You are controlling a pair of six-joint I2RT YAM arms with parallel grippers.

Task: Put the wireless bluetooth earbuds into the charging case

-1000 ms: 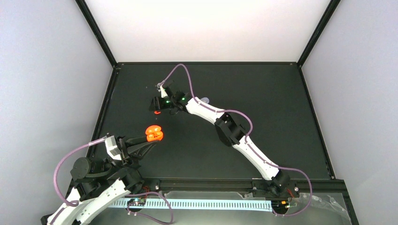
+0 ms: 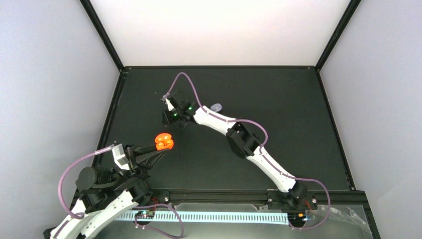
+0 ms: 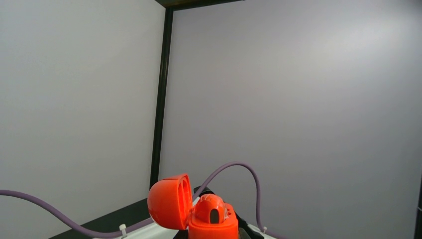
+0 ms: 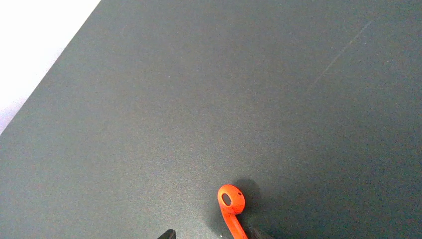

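Observation:
The orange charging case (image 3: 213, 230) is held in my left gripper (image 2: 163, 148), which is shut on it above the table's left front. Its rounded lid (image 3: 169, 203) stands open. One orange earbud (image 3: 209, 205) with a dark oval sits in the case. A second orange earbud (image 4: 232, 200) lies on the black table in the right wrist view, its stem running down out of frame. Over it my right gripper is part open, fingertips (image 4: 169, 234) apart on either side of the stem, which lies nearer the right-hand one. That earbud is hidden in the top view.
A small pale round object (image 2: 216, 107) lies behind the right forearm. The black table (image 2: 293, 119) is bare on its right side. White walls (image 2: 219, 30) enclose the back and sides.
My right gripper has shifted slightly toward the front, and the orange earbud that showed beside its fingertips a second ago is now covered. The left arm and case have stayed still.

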